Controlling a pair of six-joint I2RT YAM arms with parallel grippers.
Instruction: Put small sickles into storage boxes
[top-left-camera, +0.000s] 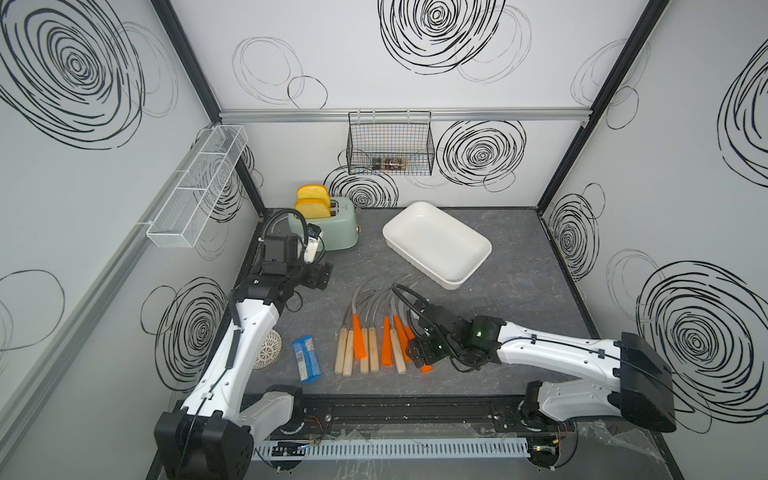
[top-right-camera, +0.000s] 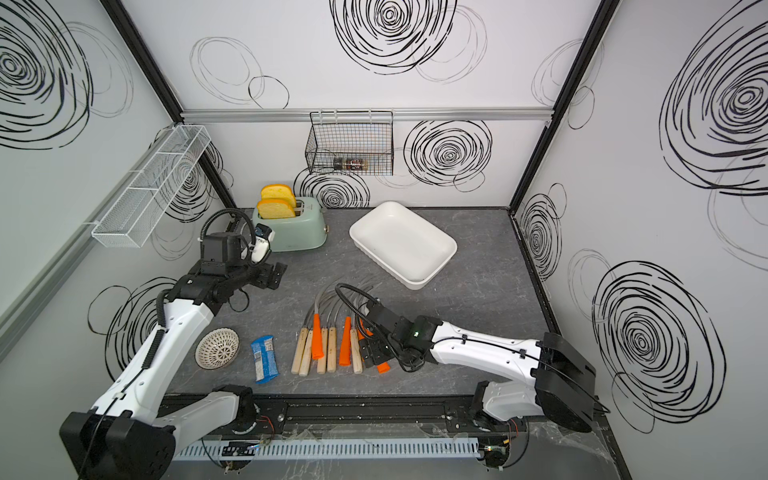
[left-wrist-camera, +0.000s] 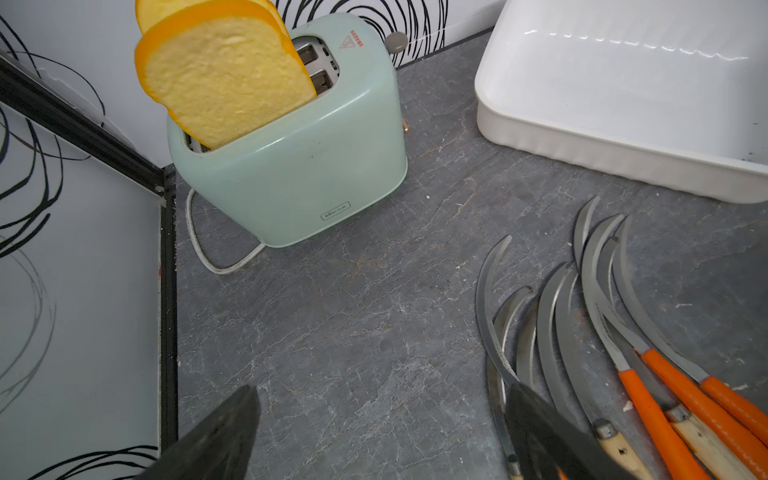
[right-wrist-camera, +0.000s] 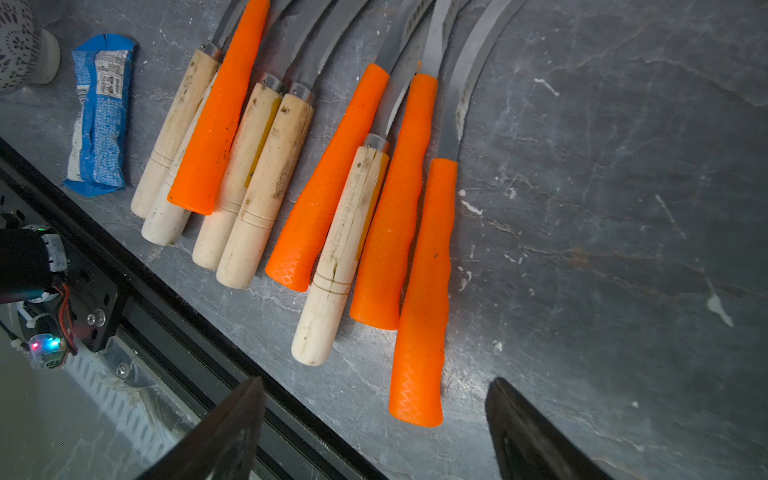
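Observation:
Several small sickles lie side by side on the dark table, some with orange handles and some with wooden ones. The outermost orange-handled sickle (right-wrist-camera: 424, 304) runs between the spread fingers of my right gripper in the right wrist view, its handle end ahead of the fingertips and untouched. From the top left view, this gripper hovers over the right end of the row. The white storage box (top-left-camera: 436, 244) stands empty behind the sickles. My left gripper is open above bare table, left of the curved blades (left-wrist-camera: 560, 336), with nothing held.
A green toaster (top-left-camera: 342, 224) with toy bread stands at the back left. A blue packet (top-left-camera: 305, 358) and a round woven basket (top-right-camera: 217, 349) lie left of the sickles. Table right of the box is clear. Wire baskets hang on the walls.

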